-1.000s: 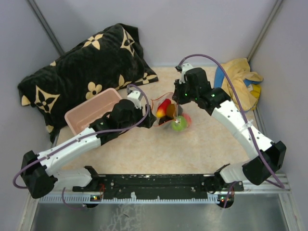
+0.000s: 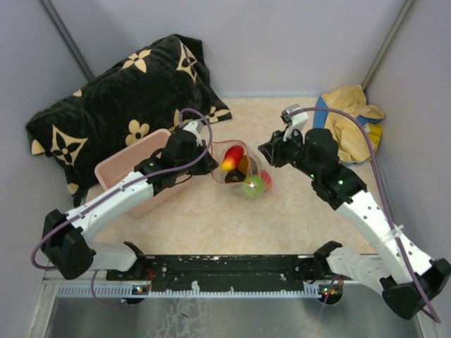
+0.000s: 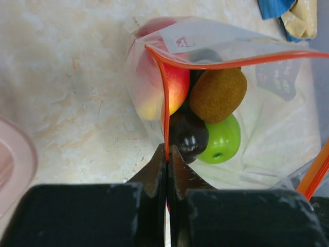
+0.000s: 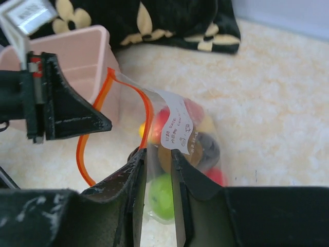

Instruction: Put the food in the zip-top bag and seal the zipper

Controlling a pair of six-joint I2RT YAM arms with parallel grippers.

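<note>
The clear zip bag [image 2: 239,176] with orange rim holds fruit: a red-yellow mango [image 3: 169,82], a brown kiwi [image 3: 218,95], a dark fruit [image 3: 187,134], a green apple [image 3: 221,139] and other pieces. My left gripper [image 2: 211,163] is shut on the bag's edge, the orange strip running into its fingertips in the left wrist view. My right gripper [image 2: 268,151] hangs to the right of the bag, its fingers [image 4: 182,180] parted, with the bag seen beyond them.
A pink empty bin [image 2: 130,165] stands at left. A black patterned cushion [image 2: 127,98] lies behind it. A yellow and blue cloth [image 2: 349,123] is at back right.
My right arm has moved toward the front right, off the bag's top. My left gripper has shifted slightly left, and the bag has shifted left with it.
</note>
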